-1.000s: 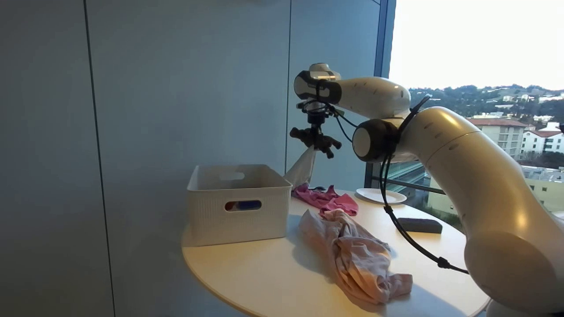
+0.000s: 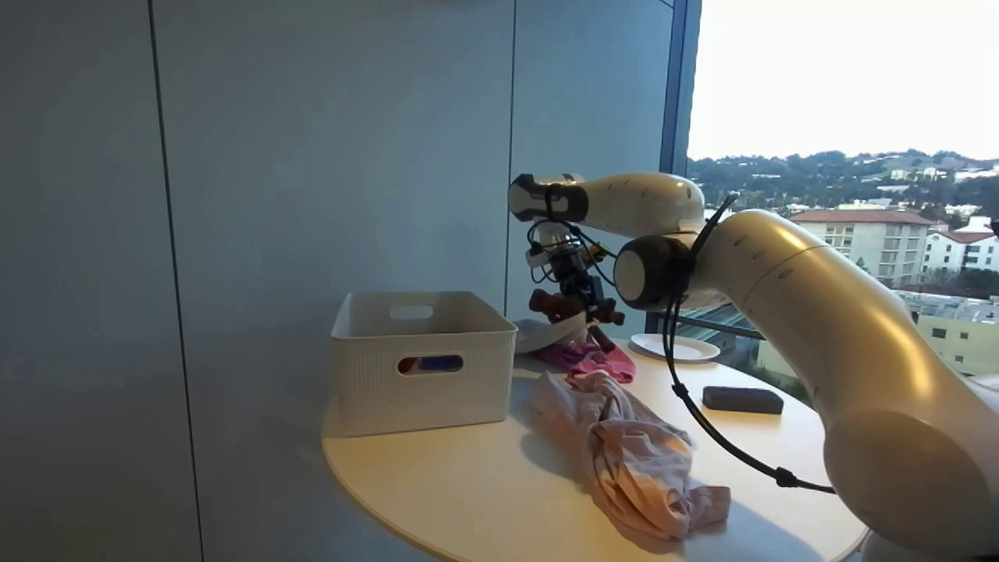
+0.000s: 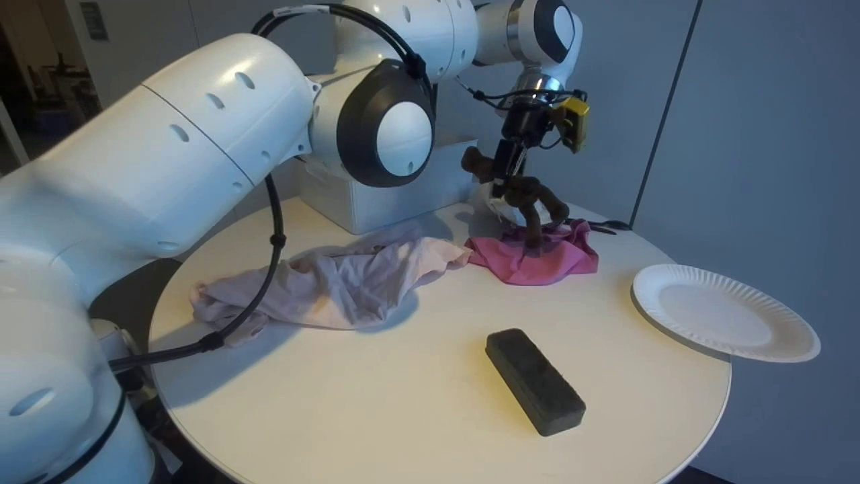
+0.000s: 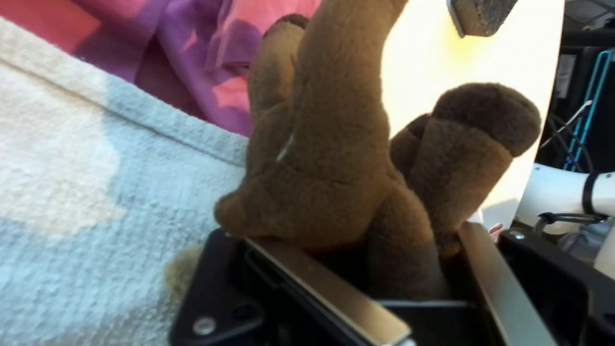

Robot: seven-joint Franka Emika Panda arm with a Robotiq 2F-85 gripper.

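A brown plush toy (image 4: 328,155) with several stubby limbs hangs at my gripper (image 3: 504,187), which is shut on it. One of its limbs drops between the fingers in the wrist view; the exact grip is partly hidden. Beneath and beside the toy is a white cloth (image 4: 115,173), low behind the basket in exterior view 1. Whether the fingers also pinch this cloth, I cannot tell. A pink and purple cloth (image 3: 548,258) lies crumpled just below the toy, whose lowest limb reaches down to it.
The white basket (image 2: 426,393) stands at the table's left, with something coloured inside. A pale pink garment (image 2: 637,459) is spread near the middle. A dark block (image 3: 536,383) and a paper plate (image 3: 717,310) lie apart, the plate overhanging the table edge. The table front is clear.
My gripper has come down with the plush toy and tilted. The white cloth, which hung stretched beneath it, now lies slumped lower behind the basket.
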